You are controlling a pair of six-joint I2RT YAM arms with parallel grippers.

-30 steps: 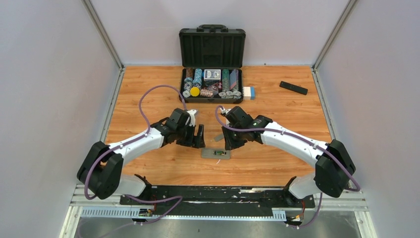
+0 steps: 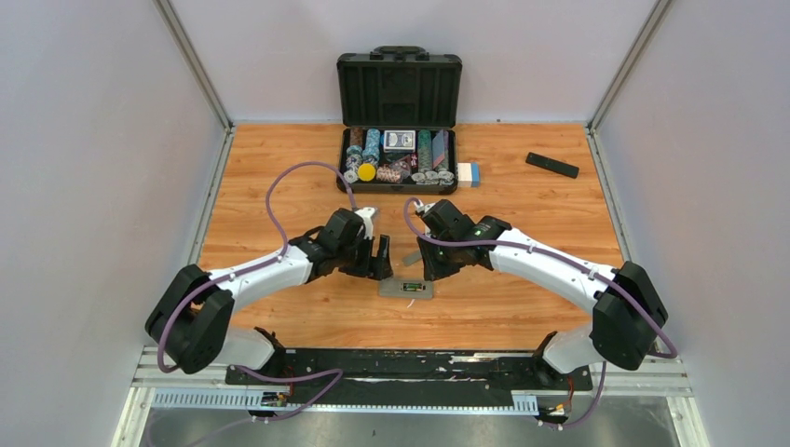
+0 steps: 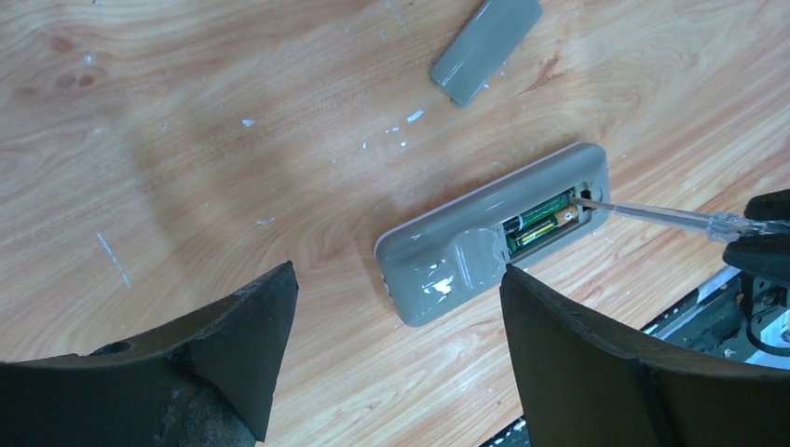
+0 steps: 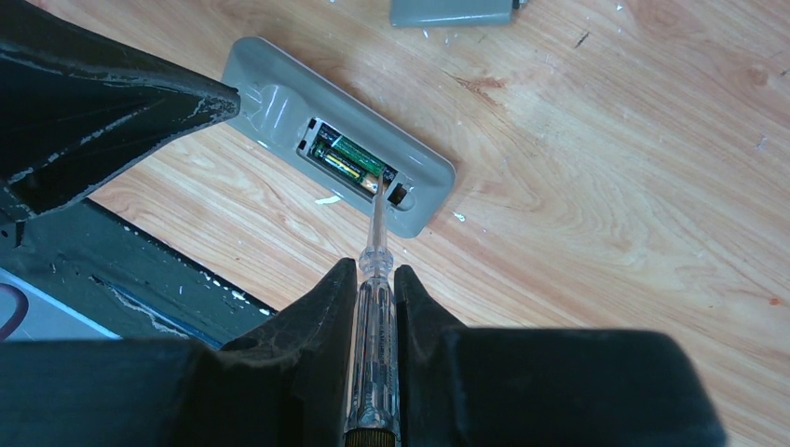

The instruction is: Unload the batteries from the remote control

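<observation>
Face down on the table, the grey remote (image 3: 447, 223) shows its uncovered battery bay. Two green batteries (image 3: 540, 224) lie side by side in it. My right gripper is shut on a clear-handled screwdriver (image 4: 375, 317), whose tip reaches into the bay at one end of the batteries. At the remote's opposite end, my left gripper stands open, its fingers apart and empty, a fingertip close to the remote's side; contact cannot be told. The loose grey battery cover (image 3: 486, 47) rests on the wood a short way off.
An open black case (image 2: 399, 160) of poker chips stands at the back, a small white-and-blue box (image 2: 469, 175) beside it. Far right lies a black bar-shaped object (image 2: 552, 166). Table space on either side of the arms is clear.
The left gripper moved right toward the remote. My right arm and the remote look unmoved.
</observation>
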